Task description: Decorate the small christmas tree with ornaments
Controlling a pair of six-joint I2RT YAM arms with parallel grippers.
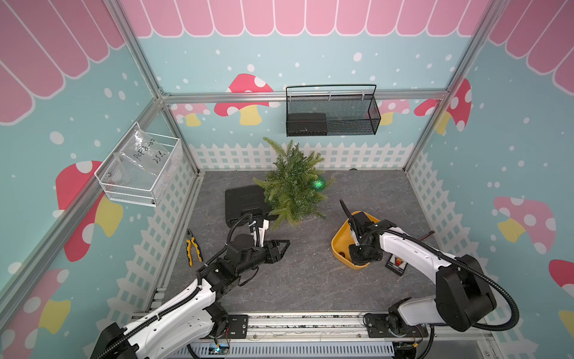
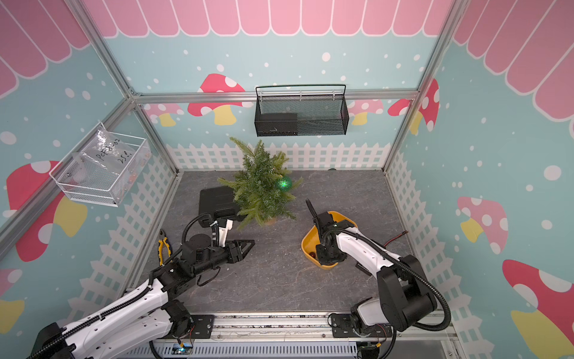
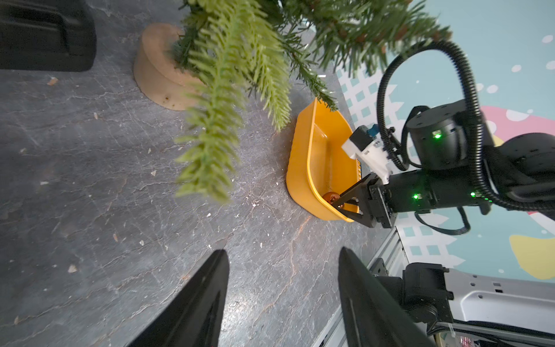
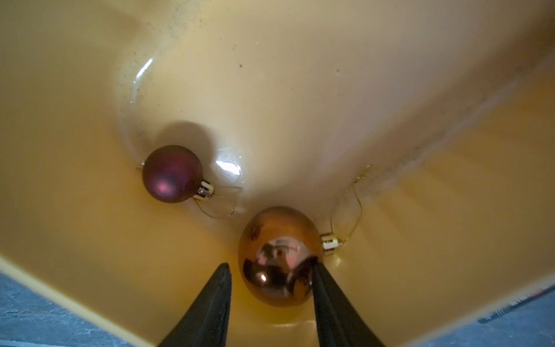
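The small tree (image 1: 290, 182) stands at the back centre, with a glittery green bauble (image 1: 318, 183) on its right. In the yellow bin (image 1: 340, 245), seen from my right wrist, lie a shiny copper bauble (image 4: 278, 254) and a smaller matte maroon bauble (image 4: 172, 172), both with gold loops. My right gripper is down in the bin, part open, its fingertips on either side of the copper bauble's near end; whether they touch it is unclear. My left gripper is open and empty, left of the bin, below and in front of the tree's branches.
A black case (image 1: 239, 197) lies left of the tree, yellow pliers (image 1: 192, 247) at the left edge. A small dark item (image 1: 395, 265) lies right of the bin. Wire baskets (image 1: 331, 122) hang on the back and left walls. The front centre of the table is clear.
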